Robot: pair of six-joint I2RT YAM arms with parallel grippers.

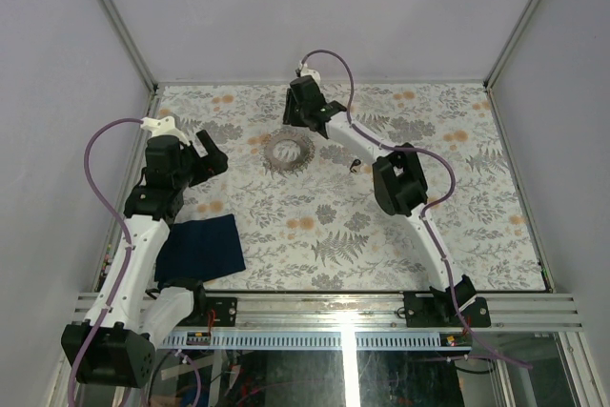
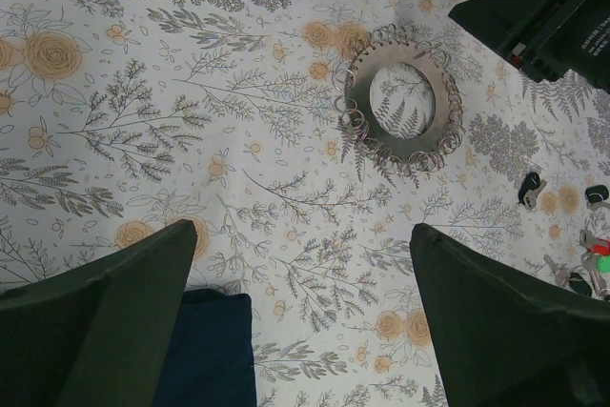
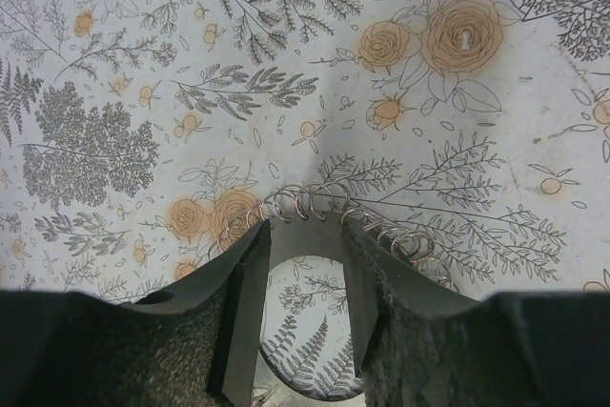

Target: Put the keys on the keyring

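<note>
The keyring is a flat metal disc (image 2: 440, 92) with small wire rings hooked all around its rim, lying flat on the patterned table. My right gripper is over its edge, fingers part open with a gap between the fingers and nothing held; several wire rings (image 3: 319, 199) show near its fingertips. At the left side, my left gripper stands open and empty, away from the keyring. One key with a dark head (image 2: 531, 188) lies right of the keyring. More keys (image 2: 596, 195) are at that view's right edge, some of them cut off.
A dark blue cloth (image 1: 200, 247) lies at the front left of the table. The right arm (image 1: 376, 152) reaches across the table above the keys. Bare patterned table (image 1: 286, 254) stretches in front of the keyring.
</note>
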